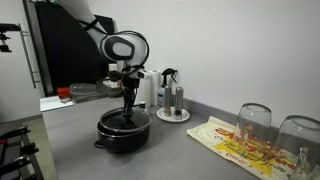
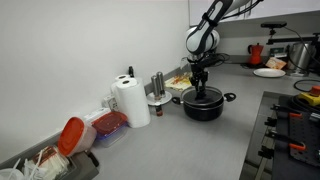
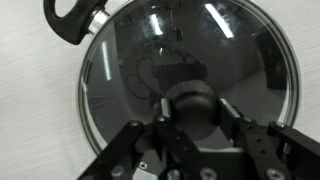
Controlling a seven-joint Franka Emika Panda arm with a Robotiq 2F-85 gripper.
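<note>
In the wrist view, my gripper is shut on the round black knob of a glass lid, with a finger on each side. The black pot stands on the grey table under the lid. In exterior view 1 the lid lies over the pot's mouth, a little toward the right. One black pot handle shows past the lid's edge in the wrist view. Whether the lid's rim rests evenly on the pot cannot be told.
Behind the pot, a white plate carries several bottles and grinders. A yellow printed cloth with upturned glass jars lies to the right in exterior view 1. A paper towel roll and red bowl stand across the table. Its front is clear.
</note>
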